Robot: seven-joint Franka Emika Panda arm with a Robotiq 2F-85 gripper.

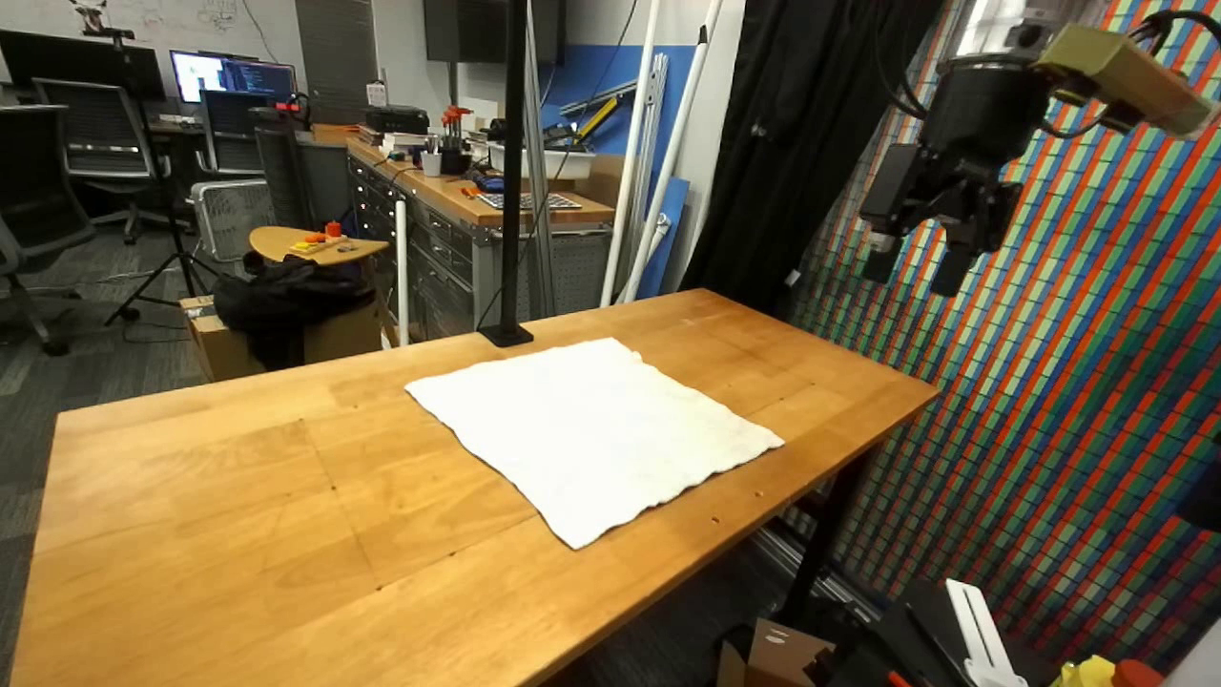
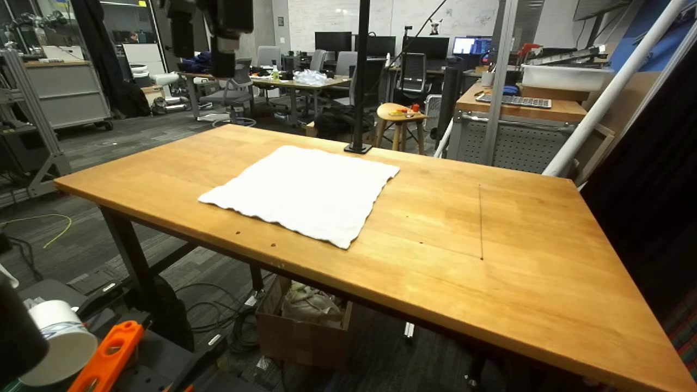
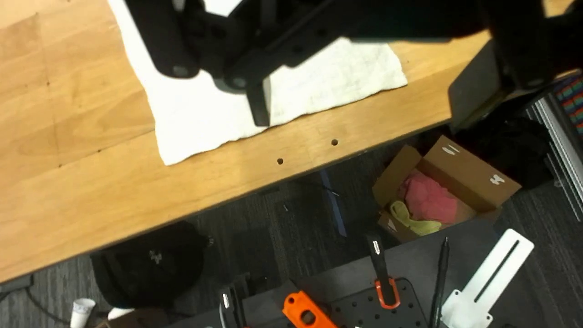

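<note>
A white cloth [image 1: 595, 435] lies spread almost flat on the wooden table [image 1: 229, 492], its edges slightly wavy. From the other side, exterior view 2 shows the same cloth [image 2: 307, 193] with one corner towards the table's front edge. High above the tabletop hangs my gripper [image 1: 916, 270], open, with empty space between its fingers. In the wrist view the dark gripper body covers part of the cloth [image 3: 328, 82]. The gripper is well clear of the cloth and touches nothing.
A black upright post [image 2: 358, 147] stands at the table's back edge, close to the cloth. Bare wood surrounds the cloth. Below the front edge are a cardboard box [image 3: 464, 169] with cloths inside and a dark surface bearing tools, including an orange one [image 3: 307, 311].
</note>
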